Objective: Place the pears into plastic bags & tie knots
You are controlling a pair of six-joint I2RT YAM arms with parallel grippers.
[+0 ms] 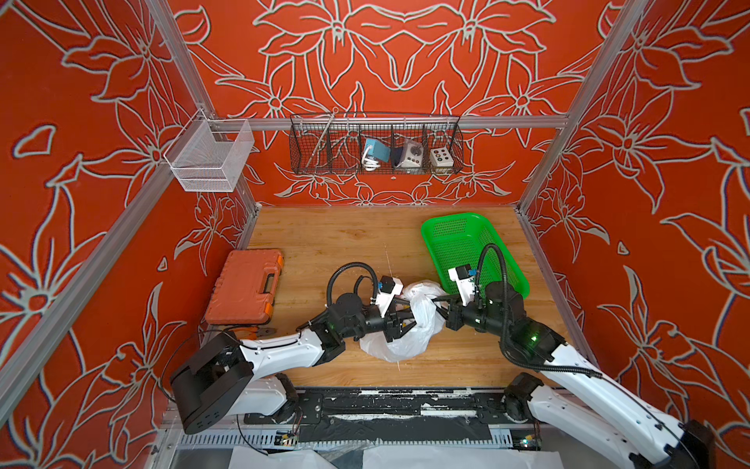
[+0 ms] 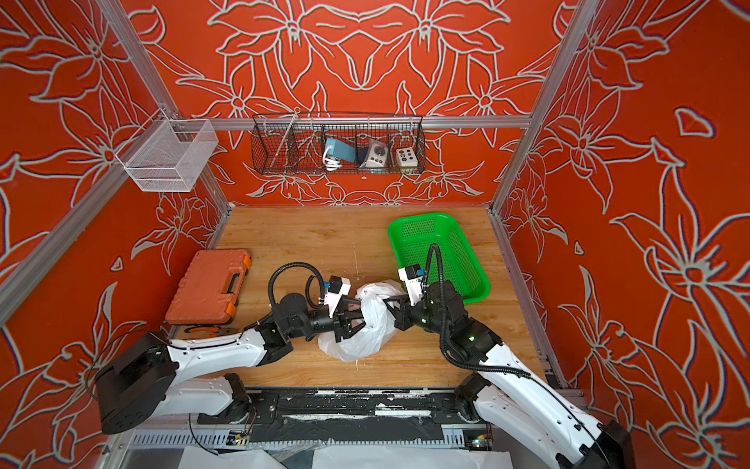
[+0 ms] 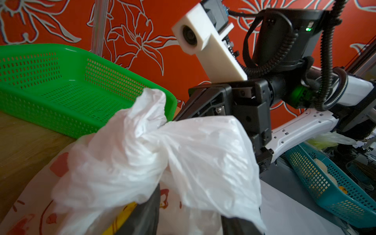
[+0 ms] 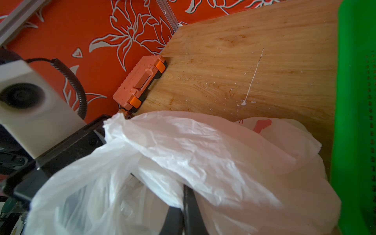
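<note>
A white plastic bag with red print rests on the table between my two grippers, its neck gathered and twisted upward. In the left wrist view, the twisted plastic hangs in front of my left gripper, whose fingers stand apart around it, not clamped. A yellow patch shows beside one finger; whether it is a pear or print I cannot tell. From the other side, my right gripper is shut, with bag plastic pinched at its fingertips. No pear shows clearly inside the bag.
Just behind the right arm lies an empty green basket. An orange case sits at the left. Off to the side, a teal basket holds pale round items. The table's back middle is clear.
</note>
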